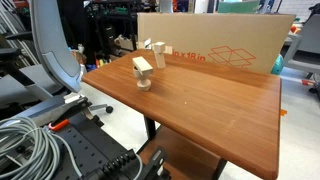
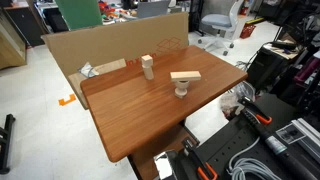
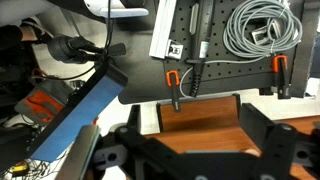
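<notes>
Two small pale stacks stand on the brown table [image 1: 215,97]. The nearer one in exterior view 1 has a light block [image 1: 142,65] lying on a whitish round piece [image 1: 144,83]; exterior view 2 shows the same block [image 2: 185,76] as longer and flat. The other stack has a smaller light block [image 1: 159,47] on top of a pale upright piece [image 1: 160,60]. In the wrist view my gripper is open, its dark fingers wide apart with nothing between them. Neither stack shows in the wrist view, and the fingers are out of both exterior views.
A cardboard panel [image 1: 215,38] walls off the table's far side in exterior view 1. Beside the table lies a dark base [image 1: 95,150] with orange-handled clamps and a coiled grey cable [image 3: 262,28]. Much of the tabletop is bare.
</notes>
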